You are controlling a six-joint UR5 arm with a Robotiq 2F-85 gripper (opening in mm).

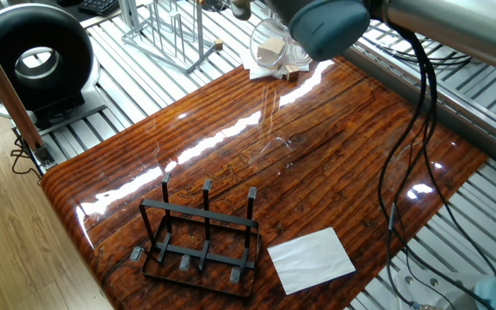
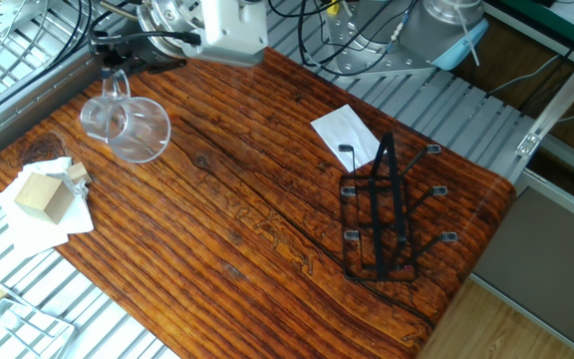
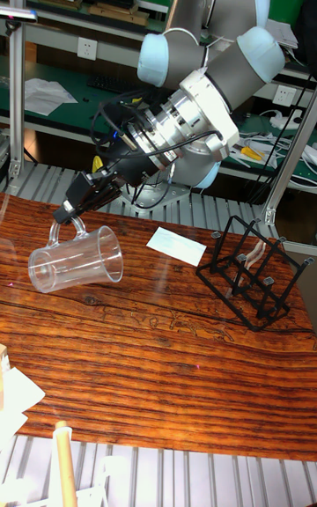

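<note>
A clear mug (image 3: 80, 261) lies sideways in the air or close over the table, its open mouth turned away from the gripper's side. My gripper (image 3: 68, 214) is shut on the mug's handle, seen best in the third exterior view. From the second exterior view, the clear mug (image 2: 140, 130) shows near the table's back left, below the gripper (image 2: 116, 74). In the first exterior view the arm covers the gripper, and only part of the mug (image 1: 265, 45) shows. A black wire rack (image 1: 201, 247) with several upright prongs stands empty on the wooden table (image 1: 257, 172).
A white sheet (image 2: 347, 136) lies flat beside the rack. Wooden blocks (image 2: 44, 197) rest on white paper at the table's edge. A grey wire rack (image 1: 175, 39) stands off the table. The table's middle is clear.
</note>
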